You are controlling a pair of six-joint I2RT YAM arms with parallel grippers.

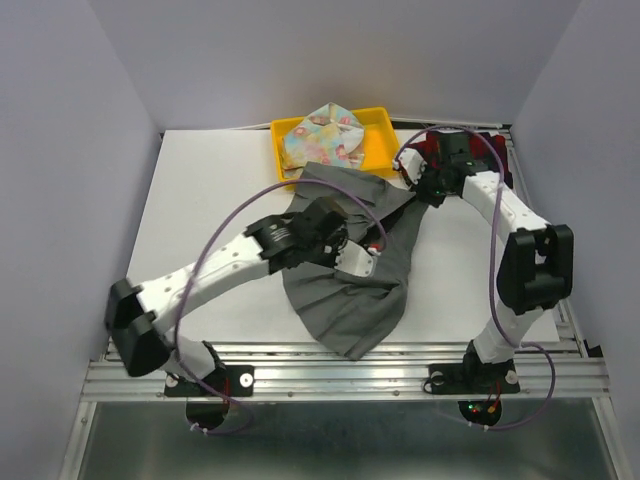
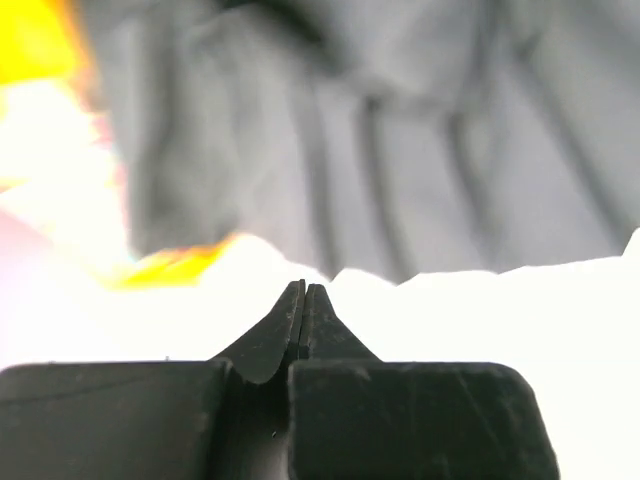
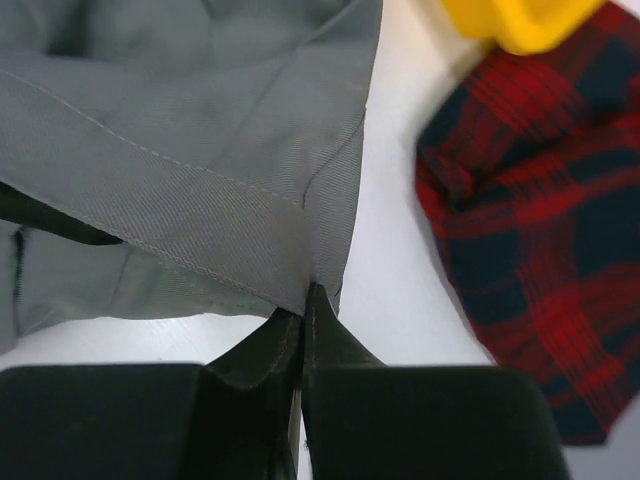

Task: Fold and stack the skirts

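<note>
A grey skirt lies loosely spread over the middle of the white table, its upper part folded and bunched. My right gripper is shut on a folded edge of the grey skirt, at the cloth's upper right corner. Over the skirt's middle, in the top view, is my left gripper. The left wrist view shows its fingertips shut with nothing visible between them, and the grey cloth blurred beyond. A red and dark checked cloth lies at the back right.
Behind the skirt stands a yellow basket holding a pale patterned cloth. The skirt's upper edge lies close to the basket. Bare table is free on the left and at the front right.
</note>
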